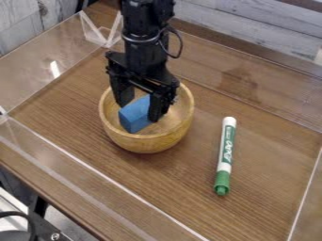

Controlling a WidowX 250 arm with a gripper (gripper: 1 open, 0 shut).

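Observation:
My black gripper (141, 92) hangs over a round yellow bowl (157, 139), its open fingers reaching down into it around a blue block (136, 118). The block lies inside the bowl, partly hidden by the fingers. A white and green tube (227, 151) lies on the wooden table to the right of the bowl.
The wooden table (75, 160) is clear to the left and front of the bowl. Pale wall or edge boards run along the back, and a black cable shows at the lower left.

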